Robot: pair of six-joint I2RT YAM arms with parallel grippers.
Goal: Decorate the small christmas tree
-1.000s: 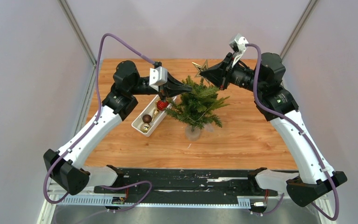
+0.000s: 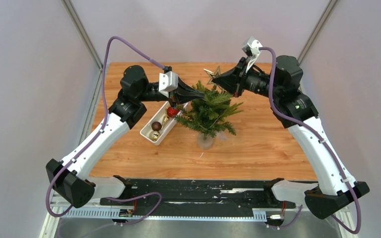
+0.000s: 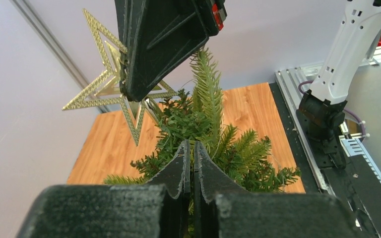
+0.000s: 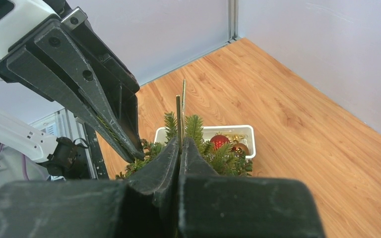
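Observation:
The gold star [image 2: 209, 73] is held by one part in my right gripper [image 2: 216, 82], which is shut on it. In the left wrist view, the star [image 3: 93, 103] stands beside the tree's top, its gold clip close to the needles. From the right wrist it appears edge-on, rising from the fingertips. The small green tree [image 2: 211, 115] stands upright on the table. My left gripper [image 2: 201, 94] is shut at the tree's upper left branches; green shows along its finger seam in the right wrist view, but whether a twig is pinched there I cannot tell.
Left of the tree lies a white tray [image 2: 148, 131] with a red bauble [image 2: 172, 112], a brown bauble [image 2: 156, 126] and gold ornaments. The wooden table [image 2: 270, 148] is bare to the right and in front. Both grippers are close together above the tree.
The star and right gripper have shifted very slightly. The left arm, tree and tray look unmoved.

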